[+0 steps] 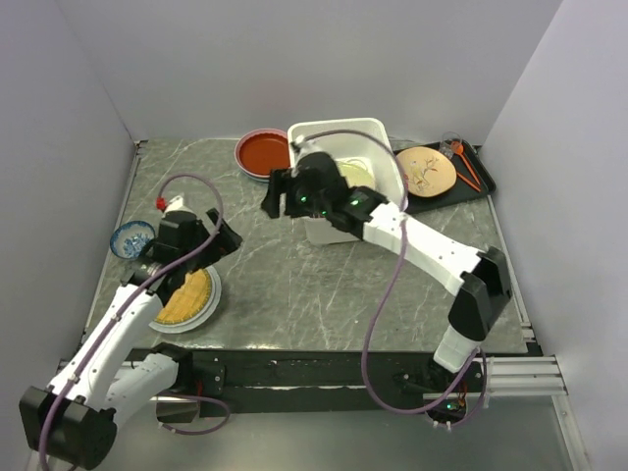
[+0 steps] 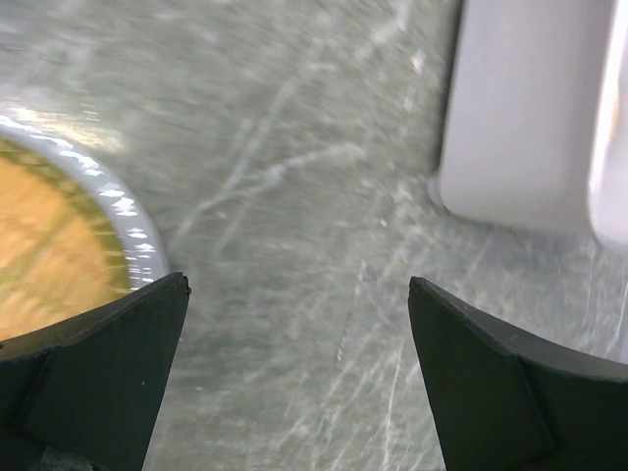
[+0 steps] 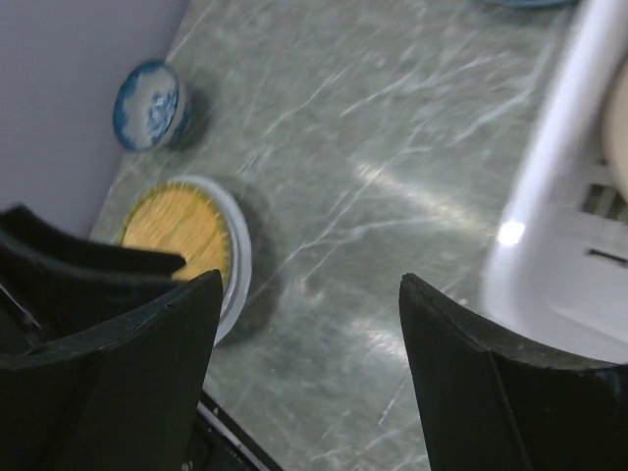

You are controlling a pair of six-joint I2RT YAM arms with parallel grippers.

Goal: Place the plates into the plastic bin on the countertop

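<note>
My left gripper (image 1: pixel 224 230) is open above the counter, over the back edge of a round woven bamboo tray on a white plate (image 1: pixel 206 312); in the left wrist view the tray (image 2: pixel 49 235) is at left, nothing between the fingers. My right gripper (image 1: pixel 280 194) hangs open at the left side of the white plastic bin (image 1: pixel 311 130), higher than the counter. A pale plate (image 1: pixel 355 173) lies inside the bin, partly hidden by the arm. Stacked red plates (image 1: pixel 263 152) sit left of the bin. A blue-patterned bowl (image 1: pixel 131 239) is at the far left.
A black tray (image 1: pixel 469 193) with a beige plate (image 1: pixel 425 172) and orange utensils stands right of the bin. The front middle of the counter (image 1: pixel 285 304) is clear; grey walls close in on three sides.
</note>
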